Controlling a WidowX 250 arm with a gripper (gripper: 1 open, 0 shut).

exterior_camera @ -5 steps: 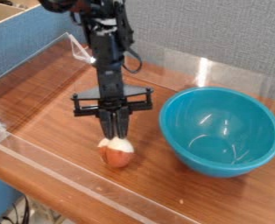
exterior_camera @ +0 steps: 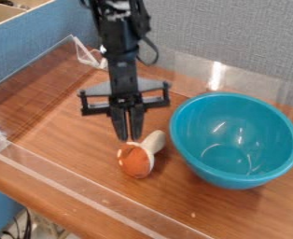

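My black gripper [exterior_camera: 129, 129] hangs over the wooden table, its fingertips just above and behind a small orange-and-white object [exterior_camera: 135, 161], which lies on its side with the white part pointing up and right. The fingers are close together; whether anything white is between them is hard to tell. To the right sits an empty teal bowl [exterior_camera: 236, 140].
A clear plastic edge runs along the near left and back of the table [exterior_camera: 62, 131]. A blue padded wall [exterior_camera: 24, 65] stands at the left, a grey wall [exterior_camera: 224, 37] behind. Cables hang at the lower left.
My gripper has shifted slightly right and up. The orange-and-white object has tilted, its white end now leaning right, out beside the fingers.
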